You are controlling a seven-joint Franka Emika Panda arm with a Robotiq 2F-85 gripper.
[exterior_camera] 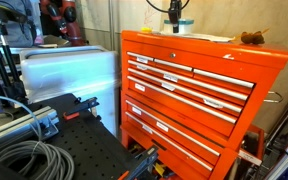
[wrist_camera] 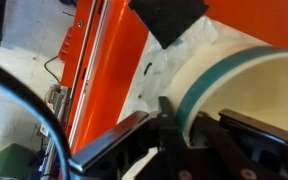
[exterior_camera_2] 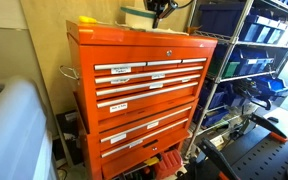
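A white round container [wrist_camera: 216,72] with a teal band stands on top of the orange tool cabinet [exterior_camera_2: 134,80]. In exterior view 1 the container [exterior_camera: 186,27] is partly behind my gripper [exterior_camera: 174,24], which comes down from above at its left side. The wrist view has my gripper at the container's rim, one finger to each side of the wall. Its fingers are part open; whether either finger touches the wall is hard to see. Exterior view 2 shows only the lower part of the gripper beside the container [exterior_camera_2: 138,19].
Yellow [exterior_camera: 148,36] and brown items [exterior_camera: 253,38] lie on the cabinet top, with clear plastic wrap [wrist_camera: 179,58] near the container. A wire shelf with blue bins [exterior_camera_2: 224,20] stands to the right in exterior view 2. A black table [exterior_camera: 94,140] is in front.
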